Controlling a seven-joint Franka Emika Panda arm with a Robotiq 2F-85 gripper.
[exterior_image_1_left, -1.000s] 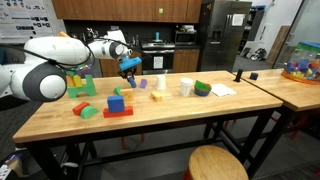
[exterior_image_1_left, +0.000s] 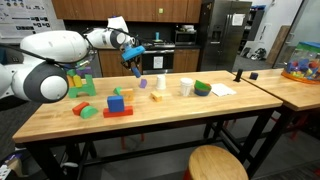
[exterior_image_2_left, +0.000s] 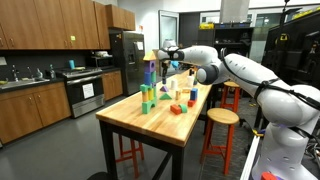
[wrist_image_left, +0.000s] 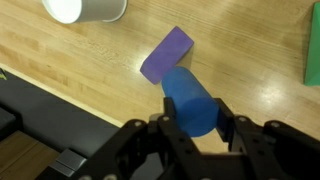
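My gripper is shut on a blue cylinder (wrist_image_left: 189, 98), whose rounded end faces the wrist camera. In exterior view 1 the gripper (exterior_image_1_left: 132, 54) hangs over the back edge of the wooden table, with the blue cylinder (exterior_image_1_left: 137, 71) beneath it. Just past the cylinder in the wrist view lies a purple block (wrist_image_left: 167, 54), set at a slant on the tabletop. How much space lies between cylinder and table is hard to tell.
A white cup (wrist_image_left: 92, 8) stands near the purple block, and a green block (wrist_image_left: 314, 52) is at the right edge. Toward the table's front left sit a blue block (exterior_image_1_left: 116, 104) and a red block (exterior_image_1_left: 118, 113). A green bowl (exterior_image_1_left: 202, 88) is farther right.
The arm and gripper have risen from lower over the back of the table, and the blue cylinder has come up with them. The blocks on the table look unmoved.
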